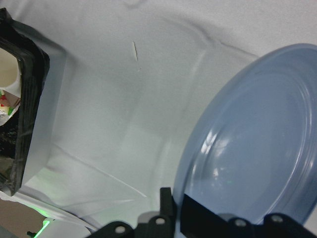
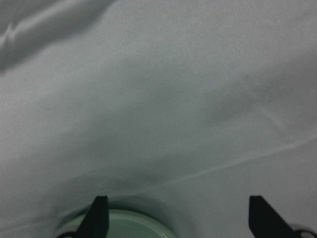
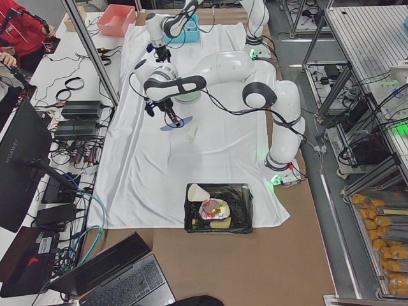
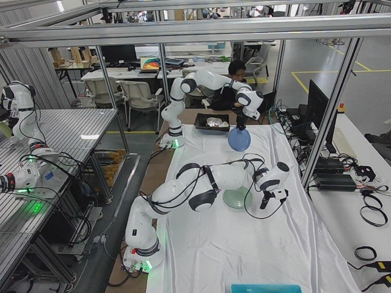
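A blue plate (image 4: 239, 139) hangs tilted from my left gripper, which is shut on its rim; in the left wrist view it fills the right side. A pale green plate (image 4: 237, 200) lies on the white cloth. My right gripper is open above the cloth, with the green plate (image 2: 131, 228) at the bottom edge of its wrist view. A small pale object (image 3: 192, 132) lies on the cloth near the blue plate.
A black-lined bin (image 3: 236, 210) holding a cup and wrappers sits at the cloth's near edge in the camera left view. A teal tray (image 4: 266, 288) is at the other end. Much of the cloth is clear.
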